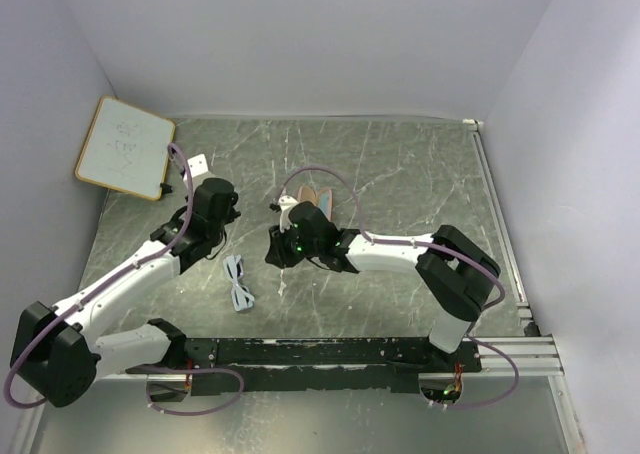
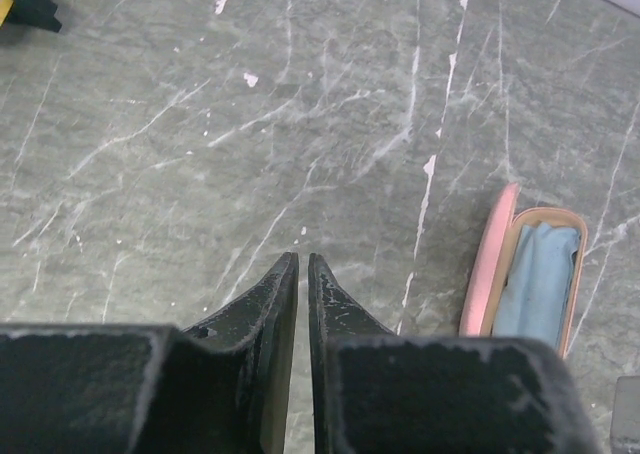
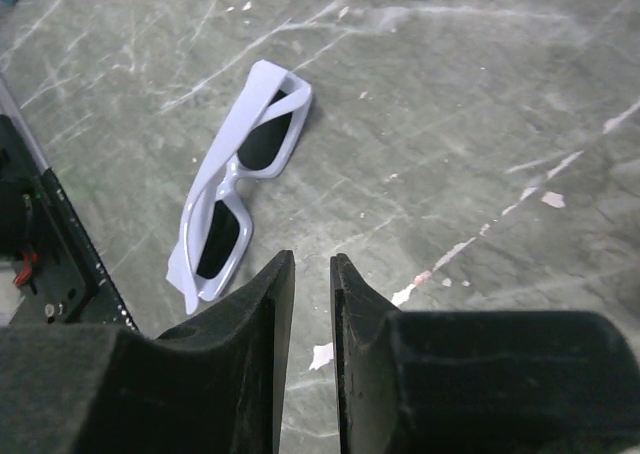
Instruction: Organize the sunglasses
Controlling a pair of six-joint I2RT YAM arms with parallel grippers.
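Observation:
White sunglasses (image 1: 238, 282) with dark lenses lie folded on the table, left of centre; the right wrist view shows the sunglasses (image 3: 232, 179) left of and beyond the fingertips. My right gripper is above the table, partly open and empty, apart from them. An open glasses case (image 2: 575, 274) with a pink lid shows right of my left gripper, a folded blue cloth (image 2: 537, 279) in it. That gripper is open by a slim gap, with nothing between its fingers. From the top, the right arm partly covers the case (image 1: 325, 202).
A whiteboard (image 1: 125, 146) with an orange frame leans at the back left. Walls stand behind and on both sides. The table's right half (image 1: 420, 184) is bare at the back.

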